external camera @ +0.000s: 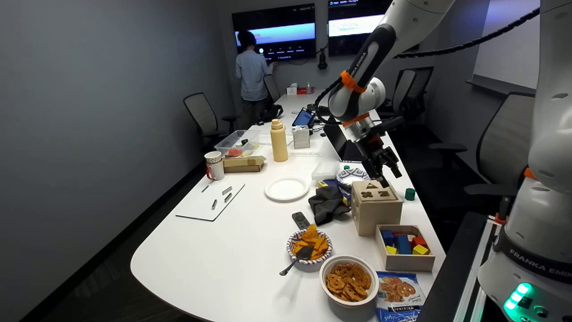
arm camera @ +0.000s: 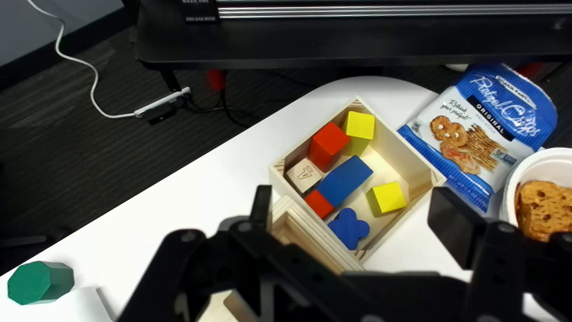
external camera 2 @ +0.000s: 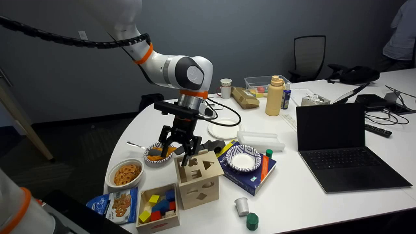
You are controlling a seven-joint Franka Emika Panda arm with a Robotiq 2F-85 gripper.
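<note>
My gripper (external camera 2: 176,158) stands open above the wooden shape-sorter box (external camera 2: 201,195), its fingers wide apart with nothing between them. The box has cut-out holes on its top and side. Beside it, an open wooden tray (arm camera: 413,209) holds several coloured blocks. In the wrist view I make out a red block (arm camera: 328,145), a long blue block (arm camera: 344,180), a blue flower-shaped block (arm camera: 349,227) and a yellow block (arm camera: 386,198) in that tray. A green block (external camera 2: 252,221) lies on the table on the other side of the box, near a small white cup (external camera 2: 241,206).
Close to the tray are a pretzel bag (arm camera: 472,134) and a bowl of pretzels (external camera: 349,281). A chip bowl (external camera: 309,245) with a spoon, a dark cloth (external camera: 327,204) and a patterned bowl (external camera 2: 244,158) on a blue book crowd the area. The front left tabletop is clear.
</note>
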